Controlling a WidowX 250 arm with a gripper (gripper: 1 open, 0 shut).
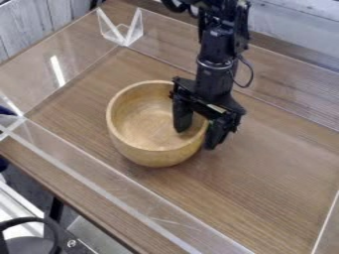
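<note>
My black gripper [201,127] is down at the right side of a large wooden bowl [138,126], with one finger reaching over or inside the rim and the other outside it at the right. The fingers look open around that part of the rim; whether they touch it is unclear. The inside of the bowl looks empty apart from the gripper.
The wooden table [265,189] is clear to the right and front. A clear V-shaped plastic piece [121,30] stands at the back left. Dark cables [40,233] lie beyond the table's left front edge.
</note>
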